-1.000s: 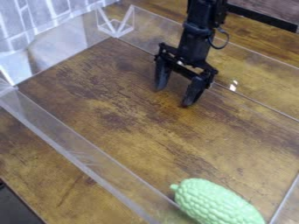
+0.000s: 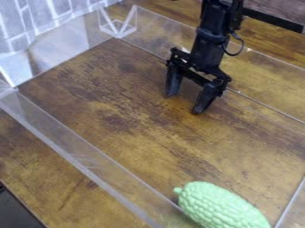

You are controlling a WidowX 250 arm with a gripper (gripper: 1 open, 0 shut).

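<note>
A black robot gripper [image 2: 188, 94] hangs from the top of the view over the wooden floor of the tray, near its back right wall. Its fingers are spread open, with nothing visible between them. A pale green, bumpy cob-shaped object [image 2: 220, 206] lies at the bottom right of the tray, well apart from the gripper.
Clear plastic walls [image 2: 84, 160] border the wooden surface [image 2: 107, 107] on the sides. A light cloth with a grid pattern [image 2: 36, 27] is at the top left. The middle and left of the tray floor are clear.
The gripper has shifted slightly to the right over the last second. The green object has not moved.
</note>
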